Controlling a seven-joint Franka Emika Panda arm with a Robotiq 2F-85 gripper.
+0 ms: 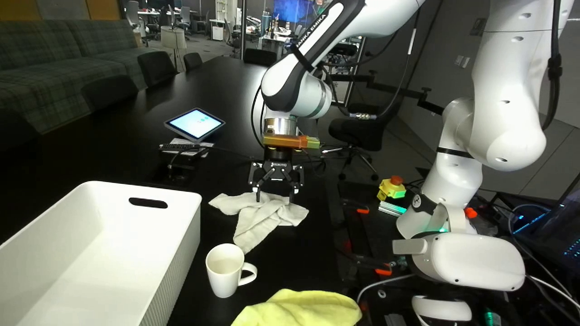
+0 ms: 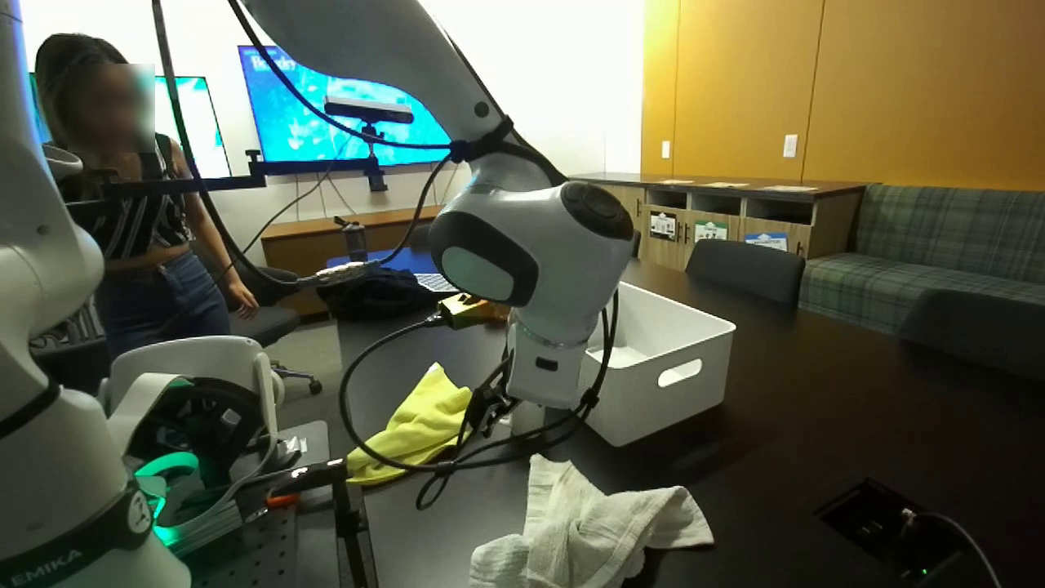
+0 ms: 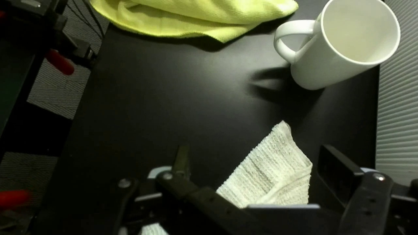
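Observation:
A crumpled off-white cloth (image 1: 263, 214) lies on the dark table. My gripper (image 1: 275, 197) is at the cloth's far side, its fingers spread and pointing down. In the wrist view the gripper stands open with wide-parted fingers, and one corner of the cloth (image 3: 272, 168) shows between and beyond them. Whether the fingertips touch the cloth is hard to tell. From the second exterior view the cloth (image 2: 588, 524) is in front of the arm, and the gripper is mostly hidden.
Nearby stand a white mug (image 1: 224, 271) and a large white bin (image 1: 179, 239). A yellow cloth (image 1: 299, 309) lies at the table's near edge. Behind are a tablet (image 1: 195, 124) and a remote (image 1: 179, 147). A person (image 2: 147, 196) stands beyond the arm.

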